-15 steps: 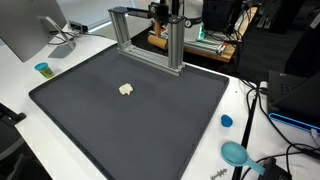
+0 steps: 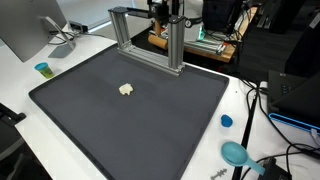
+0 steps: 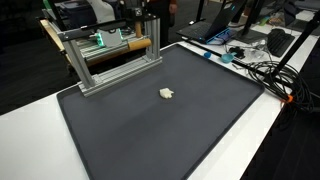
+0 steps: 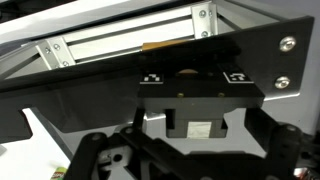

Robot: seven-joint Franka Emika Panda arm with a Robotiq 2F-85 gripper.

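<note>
My gripper is open at the metal frame, its fingers apart under a long black bar [image 4: 90,80]. A dark block with a pale square [image 4: 199,129] shows low between the fingers; its nature is hard to tell. An orange-brown piece [image 4: 168,45] appears beyond the bar. From outside, an orange cylindrical thing [image 2: 158,42] hangs at the silver frame [image 2: 150,62], also visible as an orange piece [image 3: 138,43] in exterior view 2. The gripper itself is mostly dark and cut off at the top of both exterior views.
A small cream-coloured piece [image 2: 126,89] lies on the otherwise bare dark mat [image 2: 110,125]. A green-blue cup [image 2: 44,70] stands at the mat's far left. Near the right edge are a blue object [image 2: 226,121] and a turquoise round thing [image 2: 236,154]. Cables run along the right.
</note>
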